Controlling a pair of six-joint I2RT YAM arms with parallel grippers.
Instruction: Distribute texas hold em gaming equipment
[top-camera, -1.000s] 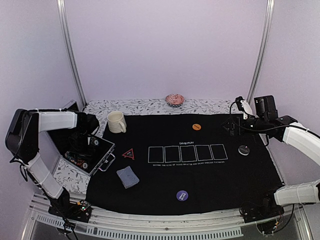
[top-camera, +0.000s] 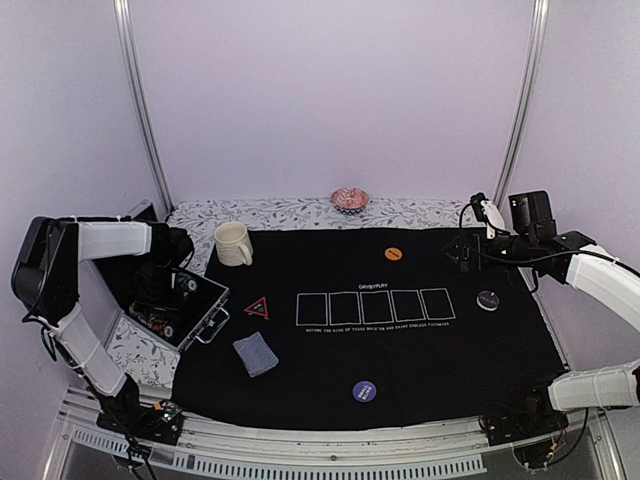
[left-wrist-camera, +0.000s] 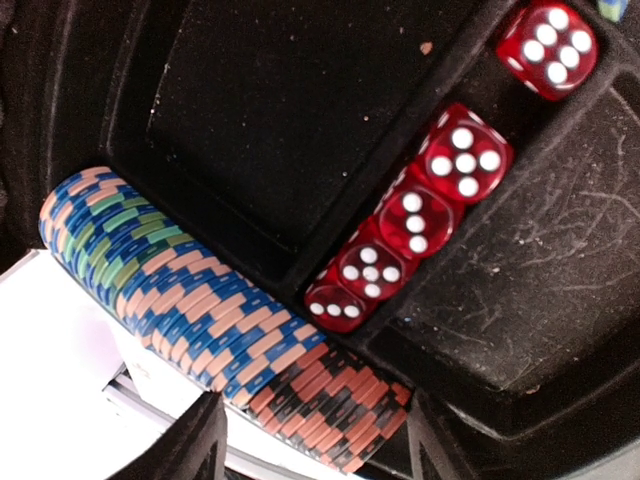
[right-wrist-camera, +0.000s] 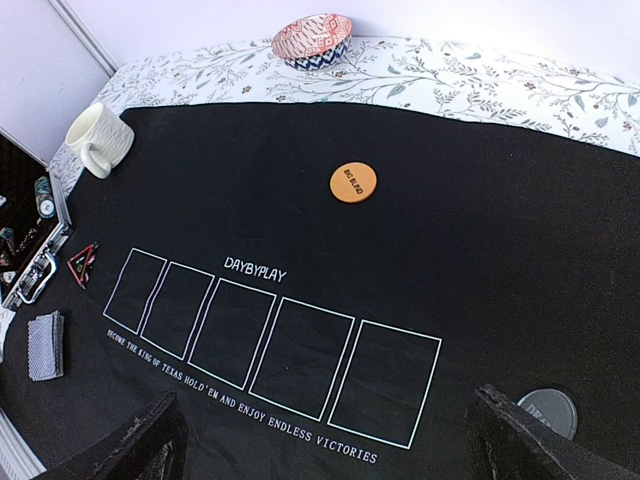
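Observation:
In the top view an open black case (top-camera: 212, 290) lies at the left, with my left gripper (top-camera: 155, 297) down inside it. The left wrist view shows a row of blue-and-peach chips (left-wrist-camera: 215, 310) ending in red-and-black chips (left-wrist-camera: 335, 400). My left gripper's fingers (left-wrist-camera: 200, 440) stand apart, one on each side of the red-and-black end; whether they touch the chips is unclear. Red dice (left-wrist-camera: 465, 155) fill the slot beside. Over the right of the black mat (top-camera: 330, 265), my right gripper hangs open and empty.
On the mat lie a deck of cards (top-camera: 256, 355), a red triangle (top-camera: 258, 307), an orange "big blind" disc (top-camera: 393, 254), a purple disc (top-camera: 364, 391) and a grey disc (top-camera: 488, 300). Behind stand a white mug (top-camera: 232, 245) and a patterned bowl (top-camera: 350, 200). The mat's middle is free.
The left arm has shifted only slightly within the case. My right arm and everything on the mat look unmoved.

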